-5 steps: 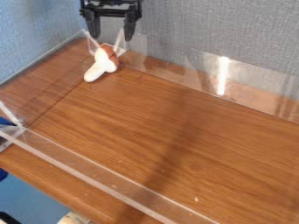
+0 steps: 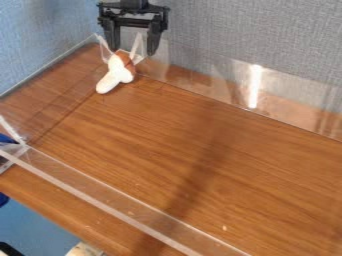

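Note:
A small plush toy point(image 2: 115, 74), white with an orange part, lies in the back left corner of the wooden tray floor. My black gripper point(image 2: 134, 44) hangs at the top left, just above and behind the toy, with its fingers apart and open. Whether the fingertips touch the toy is hard to tell.
Clear plastic walls point(image 2: 127, 208) border the wooden surface point(image 2: 214, 150), which is bare across the middle and right. A blue object point(image 2: 6, 140) is partly visible at the left edge, outside the clear wall.
My gripper has moved slightly down and to the right, towards the toy. The toy lies where it was.

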